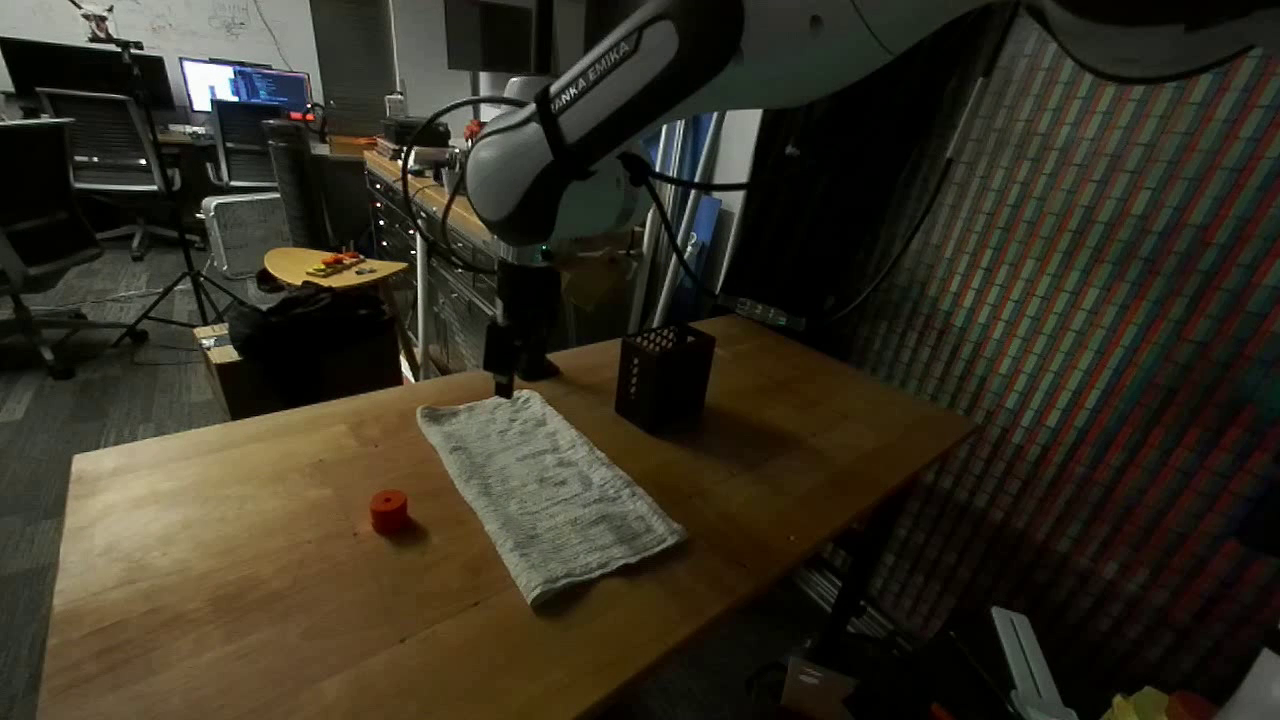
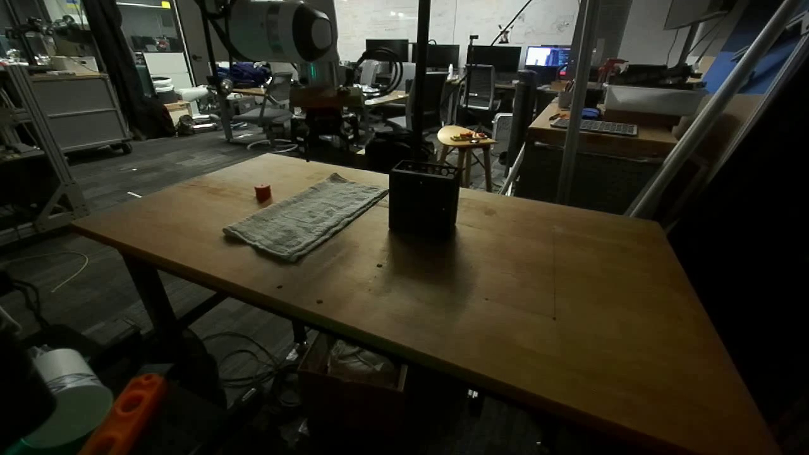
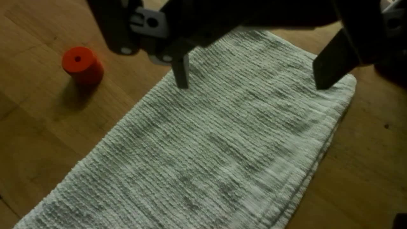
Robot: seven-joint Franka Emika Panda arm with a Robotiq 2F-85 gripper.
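A grey-white towel (image 1: 546, 492) lies folded flat on the wooden table, its layered edge showing along the right side in the wrist view. To its left, and apart from it, stands a small red cylinder (image 3: 82, 65) with a hole in its top. My gripper is open, its two fingers spread wide with only the towel visible below the gap. From the first exterior view, the gripper (image 1: 504, 390) appears over the towel's far end; whether it touches the cloth there cannot be told. In the second exterior view the gripper is dark and its fingertips are hard to make out.
A black perforated bin (image 1: 666, 378) stands on the table to the right of the towel's far end. Bare tabletop (image 2: 561, 303) lies on the bin's other side, and the area around the red cylinder is clear too.
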